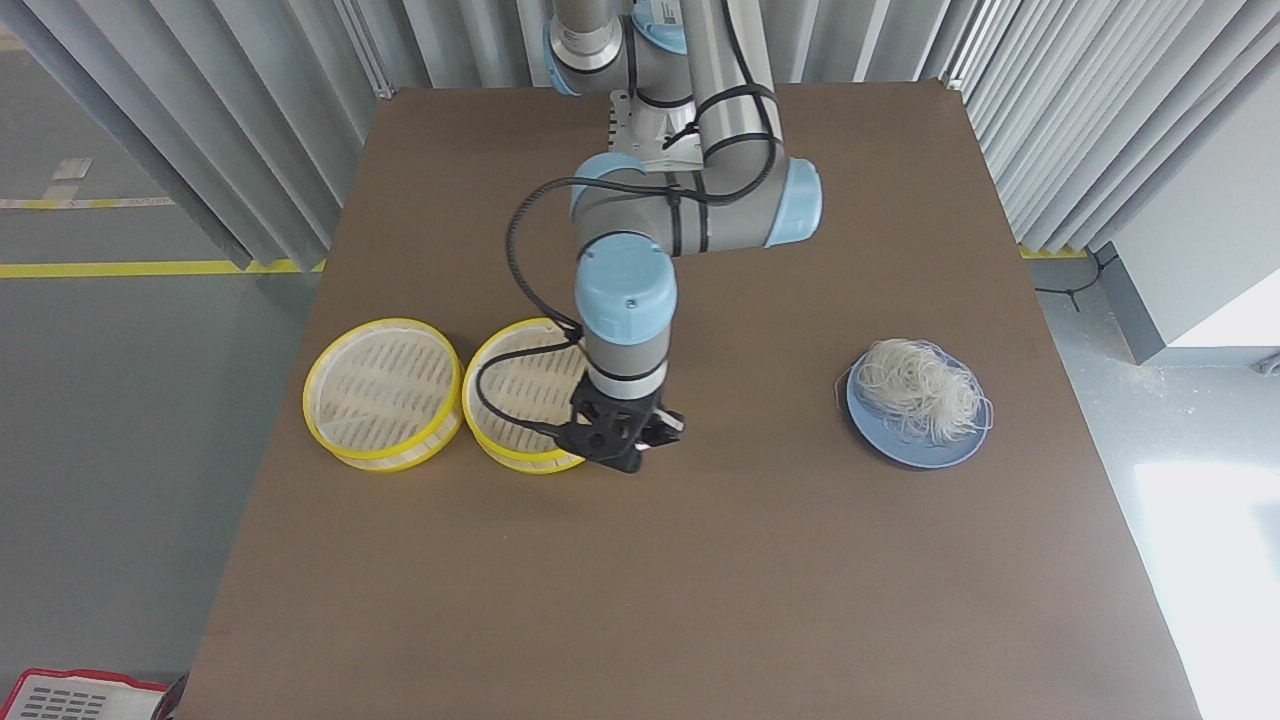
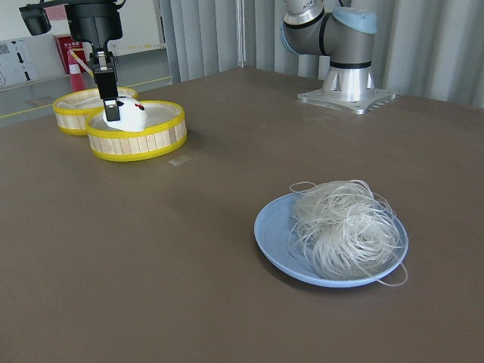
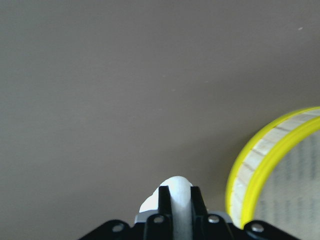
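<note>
The gripper [image 2: 112, 106] hangs by the right one of two yellow-rimmed baskets [image 1: 518, 390], shut on a white object [image 2: 130, 115] whose exact kind I cannot tell. In the wrist view that white object [image 3: 177, 202] shows between and behind the fingers, with the curved basket rim [image 3: 270, 165] to the right. The second basket [image 1: 381, 390] stands left of it. A blue plate [image 2: 274, 238] at the table's right holds a tangled pile of pale noodle-like strands [image 1: 918, 390].
The brown table [image 1: 696, 576] is clear at the front and between the baskets and the plate. The arm's base [image 2: 348, 100] stands at the back, with curtains behind it.
</note>
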